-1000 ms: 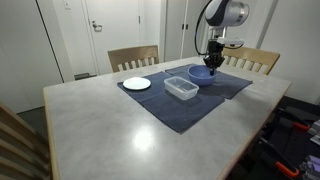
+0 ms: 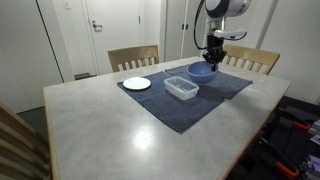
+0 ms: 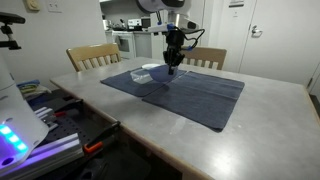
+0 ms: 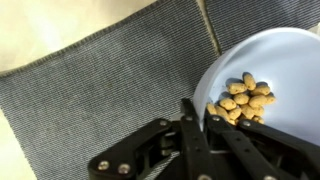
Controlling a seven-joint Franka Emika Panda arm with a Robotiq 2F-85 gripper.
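A blue bowl (image 2: 202,72) is at the right part of the table in exterior view 1, its near rim caught by my gripper. In the wrist view the bowl's pale inside (image 4: 290,65) holds several tan, peanut-like pieces (image 4: 243,99). The fingers are shut on the rim at the bowl's left side. From exterior view 2 the bowl (image 3: 160,73) shows small, partly behind the gripper; whether it touches the mat cannot be told.
Next to the bowl stands a clear plastic container (image 2: 182,88). A white plate (image 2: 137,84) lies farther left on the dark mats (image 2: 185,115). The table's near left part is bare. Chairs (image 2: 134,58) stand along the far edge.
The bowl and gripper look slightly higher now than about a second ago. The container and plate have stayed where they were.
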